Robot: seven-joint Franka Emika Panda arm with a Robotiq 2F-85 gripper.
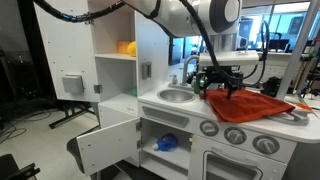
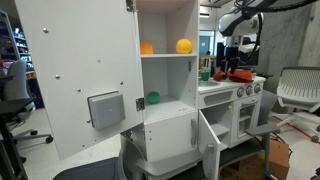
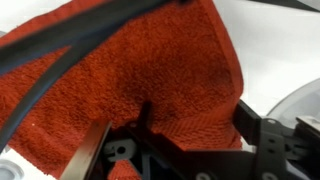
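A red towel point(image 1: 242, 105) lies spread over the white play-kitchen counter, with one corner hanging over the front edge. My gripper point(image 1: 228, 91) is down at the towel's upper surface, near its back-left part. In the wrist view the towel point(image 3: 185, 70) fills most of the picture, and its cloth is rumpled between the fingers of my gripper. The fingers stand apart. Whether they pinch any cloth does not show. In exterior view 2 the towel point(image 2: 241, 76) is partly hidden by the arm.
Left of the towel are the sink point(image 1: 177, 94) and its faucet point(image 1: 187, 70). Below, a cabinet door point(image 1: 108, 146) stands open, with a blue item point(image 1: 166, 142) inside. A yellow ball point(image 2: 184, 46) and an orange item point(image 2: 146, 48) sit on the tall cabinet's shelf.
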